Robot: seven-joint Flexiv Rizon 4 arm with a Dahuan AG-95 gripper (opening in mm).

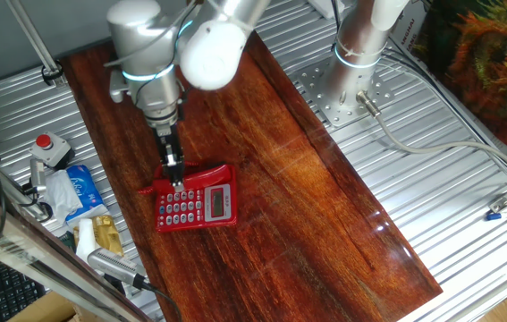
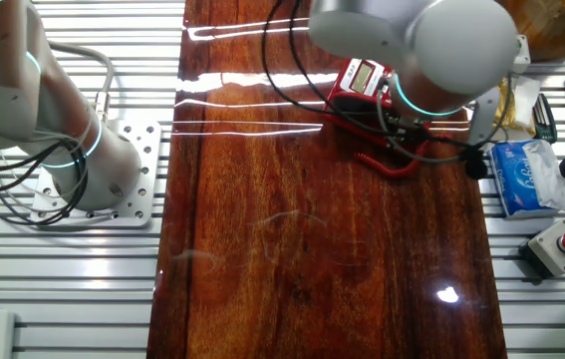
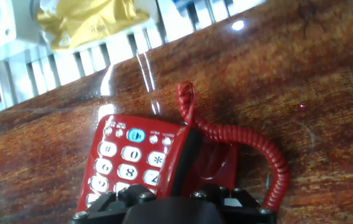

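A red desk telephone (image 1: 181, 215) with pale buttons and a small display lies on the wooden board. Its red handset (image 1: 213, 175) rests along the side nearer the arm. Over the handset's left part, pointing down, is my gripper (image 1: 178, 186). In the wrist view the gripper appears open, its two sides standing apart at the bottom edge. The keypad (image 3: 127, 158) and coiled red cord (image 3: 241, 134) show beyond it. The fingertips' contact with the handset cannot be made out. In exterior view 2 the arm covers much of the telephone (image 2: 360, 78).
Along the board's left edge are a blue-and-white tissue pack (image 1: 81, 192), a gold packet (image 1: 107, 234) and a red-button box (image 1: 49, 148). The wooden board (image 1: 316, 233) is clear right of the telephone.
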